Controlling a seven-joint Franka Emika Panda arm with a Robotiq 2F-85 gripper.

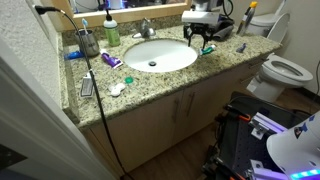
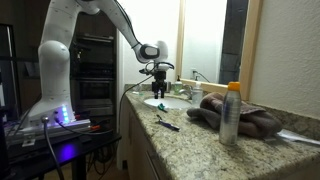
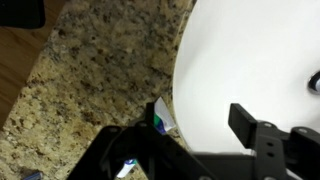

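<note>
My gripper hangs over the near rim of the white sink [image 3: 270, 50], its fingers apart and nothing seen between them. A small teal and white item [image 1: 208, 48] lies on the counter just right of the sink, below and beside the gripper. The same teal item [image 2: 162, 107] shows on the counter in exterior view 2. In the wrist view the item [image 3: 163, 118] is partly hidden behind the left finger, so its full shape cannot be told.
Along the granite counter [image 1: 150, 88] stand a green soap bottle [image 1: 111, 33], a purple item [image 1: 110, 60] and small white-green items [image 1: 120, 87]. Exterior view 2 shows a dark slim object [image 2: 168, 126], a spray bottle [image 2: 230, 113] and a brown towel [image 2: 250, 118] nearby.
</note>
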